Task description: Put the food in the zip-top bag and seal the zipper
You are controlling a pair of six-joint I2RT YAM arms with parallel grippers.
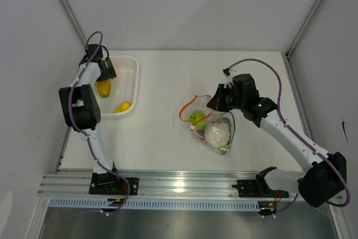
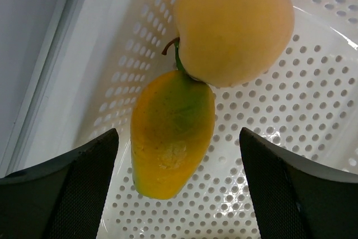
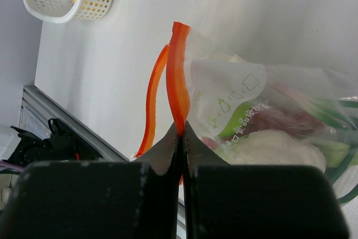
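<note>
My left gripper is open above the white basket (image 1: 135,76), nothing held. Below and between its fingers in the left wrist view lies a green-yellow mango-like fruit (image 2: 172,132); a larger pale orange fruit (image 2: 235,26) touches its stem end. A yellow fruit (image 1: 122,106) rests at the basket's near end. The clear zip bag (image 3: 226,93) has an orange-edged mouth, spread open in the top view. Inside it are a green fruit (image 1: 197,118) and a pale, round item (image 1: 217,134). My right gripper is shut on the bag's orange edge.
Bare white table (image 1: 159,93) lies between basket and bag, with free room behind the bag too. A wall (image 1: 33,82) stands close by the basket's left side. A metal rail (image 1: 179,178) runs along the front edge.
</note>
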